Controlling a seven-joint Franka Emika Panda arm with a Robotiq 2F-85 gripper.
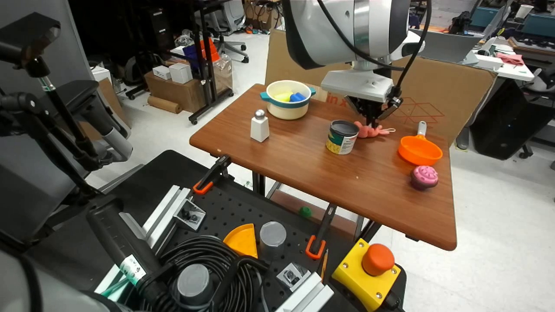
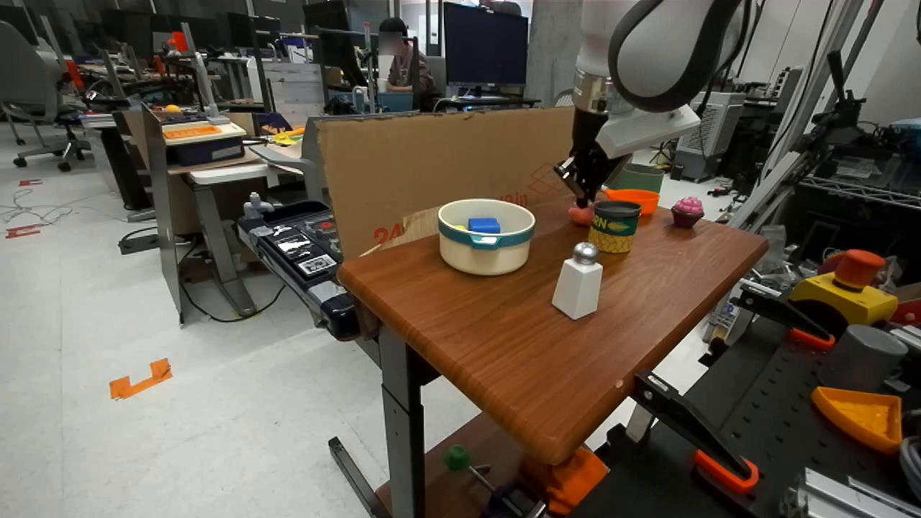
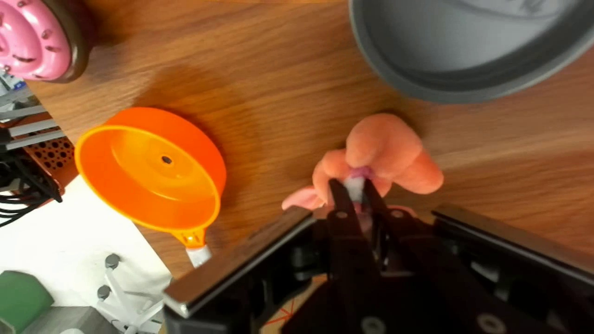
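Note:
A soft pink-orange toy shows in the wrist view, with my gripper shut on its middle part. Rounded lobes of the toy stick out beyond the fingertips, and the rest is hidden under the dark fingers. In exterior view 1 the toy is just behind the can, low over the back of the table; whether it touches the wood I cannot tell. Only a small part of the toy shows beside the can in exterior view 2.
Close to the toy stands an open can. An orange strainer and a pink cupcake lie to the right. A cream pot holding blue and yellow pieces and a white shaker stand left. Cardboard walls the back edge.

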